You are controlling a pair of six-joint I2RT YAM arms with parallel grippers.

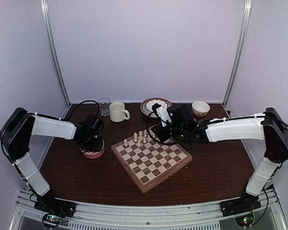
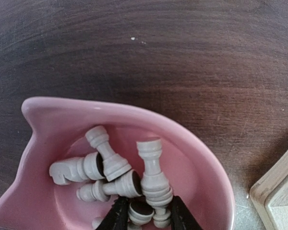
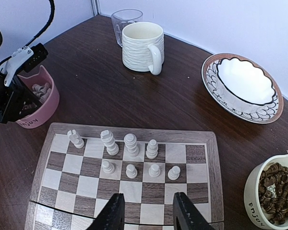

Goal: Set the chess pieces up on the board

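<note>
In the left wrist view a pink bowl [image 2: 201, 143] holds several white chess pieces lying in a heap. My left gripper is at the heap, its fingers [image 2: 116, 216] parted on either side of a white piece's base; whether they touch it cannot be told. The chessboard [image 3: 53, 148] carries two short rows of white pieces along its far edge, among them a knight [image 3: 76, 139] at the corner and a pawn [image 3: 174, 173]. Over the board my right gripper stands open, nothing between its fingers.
A white bowl [image 3: 252, 191] of brown pieces stands right of the board. Behind are a cream mug [image 1: 117, 113], a glass [image 1: 104, 106] and a patterned plate [image 3: 278, 103]. The table's front strip [image 1: 96, 187] is bare.
</note>
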